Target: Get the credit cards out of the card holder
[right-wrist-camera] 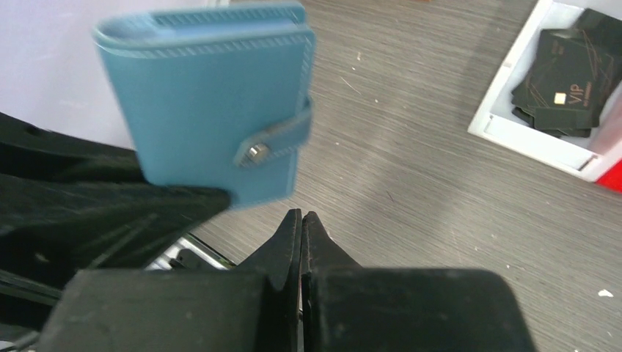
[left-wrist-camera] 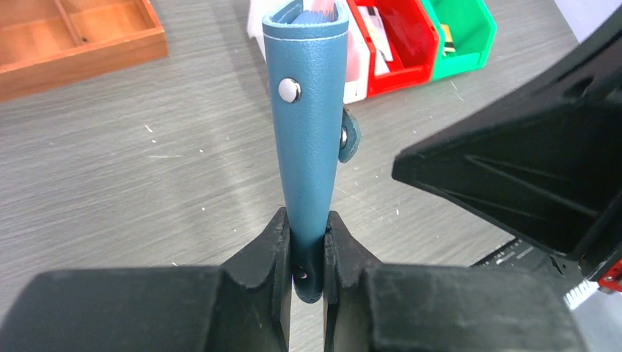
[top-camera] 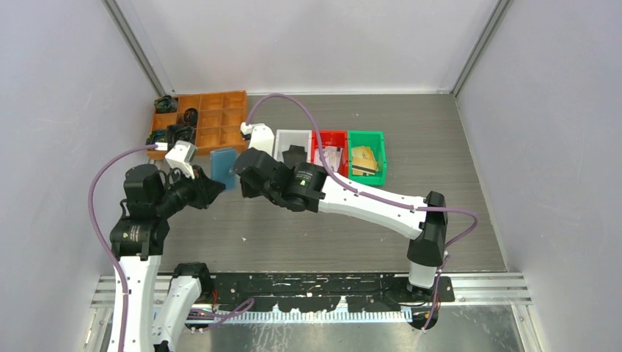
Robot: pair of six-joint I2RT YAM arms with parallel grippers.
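The blue card holder stands upright in the left wrist view, its lower end pinched by my left gripper. Its open top shows card edges only faintly. In the right wrist view the holder is at upper left, with its snap strap lying across the front face. My right gripper is shut with its fingertips together and nothing between them. The strap lies outside those fingers, up and to the left. From above, the holder is between the two grippers.
A white bin with black cards stands beside the red bin and the green bin. An orange compartment tray sits at the back left. The table's front and right are bare.
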